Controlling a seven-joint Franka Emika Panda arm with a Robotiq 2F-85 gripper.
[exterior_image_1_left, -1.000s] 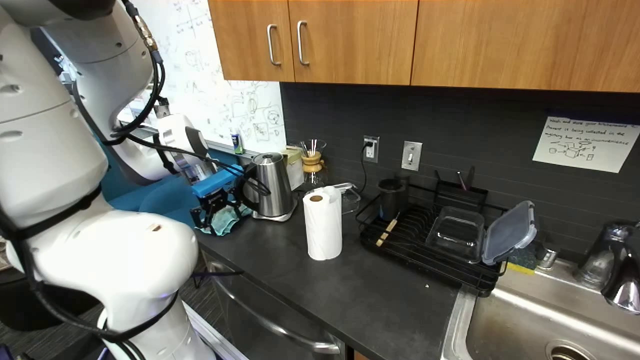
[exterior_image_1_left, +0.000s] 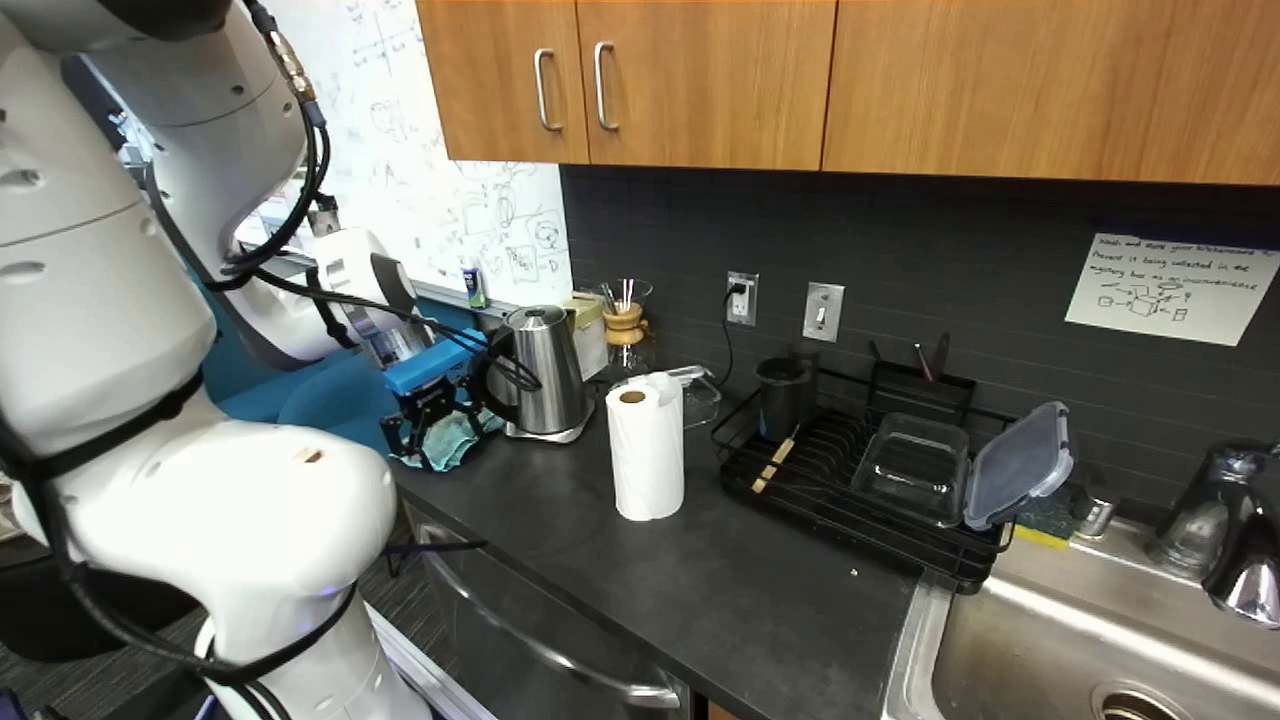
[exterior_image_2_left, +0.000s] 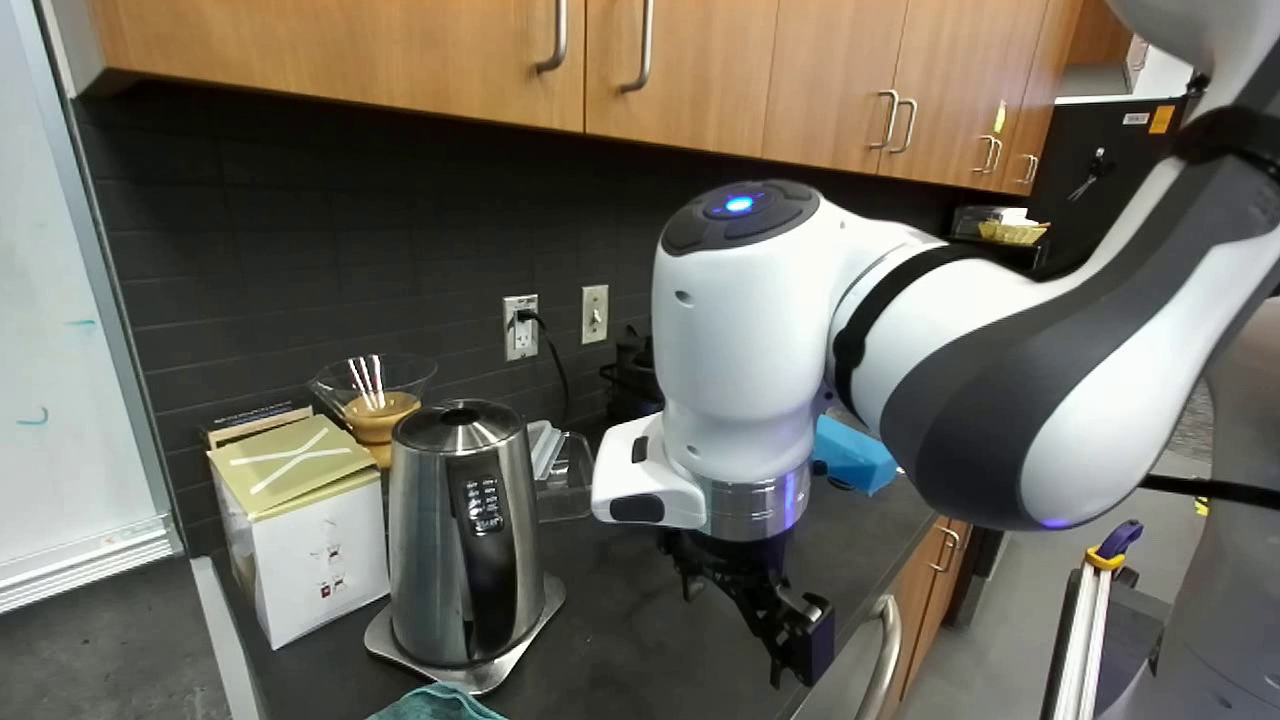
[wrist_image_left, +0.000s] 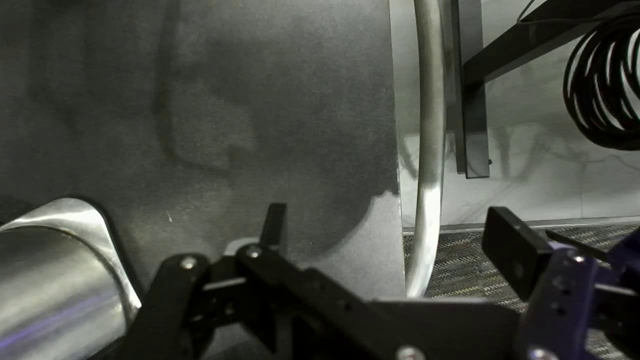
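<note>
My gripper is open over the counter's front edge, its two black fingers wide apart with only counter, handle bar and floor showing between them. In exterior view 2 the gripper (exterior_image_2_left: 746, 618) points down to the right of the steel kettle (exterior_image_2_left: 414, 546), apart from it. That kettle (wrist_image_left: 54, 294) fills the lower left of the wrist view. A crumpled teal cloth (exterior_image_1_left: 450, 440) lies beside the kettle, partly behind the gripper (exterior_image_1_left: 420, 430) in exterior view 1; only its edge (exterior_image_2_left: 438, 704) shows in exterior view 2.
A paper towel roll (exterior_image_1_left: 645, 450) stands mid-counter. Right of it are a black dish rack (exterior_image_1_left: 828, 480) with containers and the sink (exterior_image_1_left: 1080, 636). A white box (exterior_image_2_left: 306, 540) and a glass coffee maker (exterior_image_2_left: 381, 408) stand behind the kettle. The counter's front stretch (exterior_image_1_left: 720, 600) is clear.
</note>
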